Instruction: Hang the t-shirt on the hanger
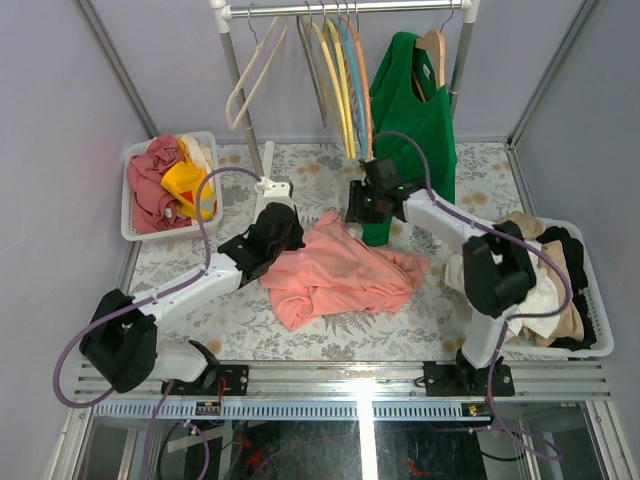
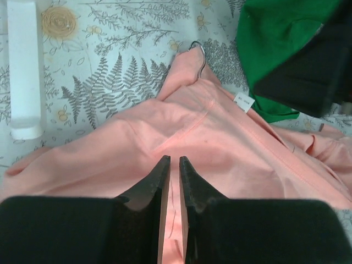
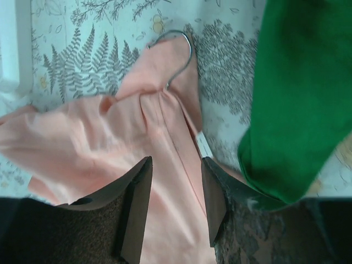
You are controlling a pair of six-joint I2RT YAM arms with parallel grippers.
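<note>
A salmon-pink t-shirt (image 1: 345, 275) lies spread and wrinkled on the patterned table. From its collar pokes a metal hanger hook, also plain as a curved hook (image 3: 191, 48) in the right wrist view; the hanger's body is hidden under the cloth. My left gripper hovers over the shirt's left part, its fingertips slightly apart with nothing visibly held. Near the collar, on the shirt's right side, my right gripper is open wider, with shirt fabric below and a white tag (image 3: 204, 144) by its right fingertip.
A green garment (image 1: 415, 120) hangs from the rack, its lower end reaching the table beside the shirt. Several empty hangers (image 1: 343, 85) hang left of it. Clothes baskets stand at left (image 1: 216, 222) and right (image 1: 598, 305). The rack's white foot (image 2: 25, 71) lies left of the shirt.
</note>
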